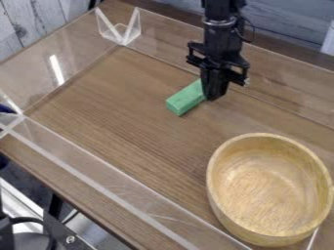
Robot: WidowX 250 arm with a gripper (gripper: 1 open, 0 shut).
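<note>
My black gripper (212, 80) hangs from the top of the view, over the right end of a green block (185, 101) lying on the wooden table. Its fingers are small and dark here; I cannot make out a gap or whether they touch the block.
A large tan bowl (264, 189) fills the lower right. A clear V-shaped plastic piece (119, 27) sits at the back left. Dark cables (26, 234) lie off the table's lower left corner. The middle and left of the table are clear except for the green block and the clear V-shaped plastic piece.
</note>
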